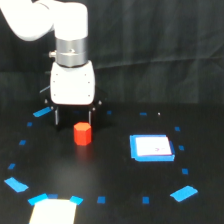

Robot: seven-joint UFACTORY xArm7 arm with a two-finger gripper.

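Note:
A small red block (82, 134) sits on the black tabletop, left of the middle of the camera view. Just above it hangs my white gripper (74, 119), pointing down. Its two dark fingers are spread apart, and no object shows between them. The block is in plain view below the hand, close to the right finger; whether the two touch, I cannot tell.
To the right lies a blue square with a white centre (153, 147). A pale, whitish square (53, 212) is cut off by the bottom edge. Several blue tape marks dot the black table. The ground between block and blue square is mostly clear.

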